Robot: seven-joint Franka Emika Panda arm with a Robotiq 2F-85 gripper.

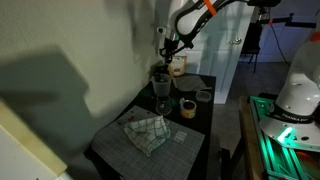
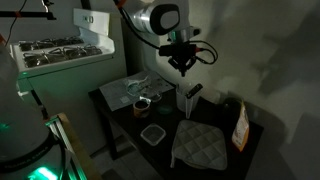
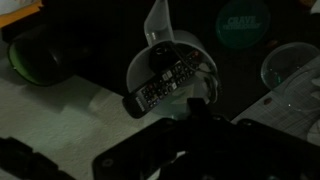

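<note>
A black remote control [image 3: 165, 82] with a keypad rests in a pale, handled container [image 3: 155, 24], lying slantwise across its mouth in the wrist view. In exterior view 2 the remote [image 2: 194, 91] sticks up out of the container [image 2: 186, 104]. My gripper [image 2: 183, 72] hangs above it, apart from the remote. Exterior view 1 has the gripper [image 1: 161, 50] high over the container [image 1: 161, 87] near the wall. Its fingers are shut, and nothing shows between them. The lower part of the remote is hidden inside the container.
Around the container stand a yellowish cup [image 1: 187, 109], a round green lid [image 3: 243, 22] and a clear bowl [image 3: 290, 75]. A checked cloth [image 1: 148, 132] lies on the grey mat [image 1: 175, 155]. A quilted pad [image 2: 200, 147] and an upright paper bag [image 2: 240, 128] occupy one end of the table.
</note>
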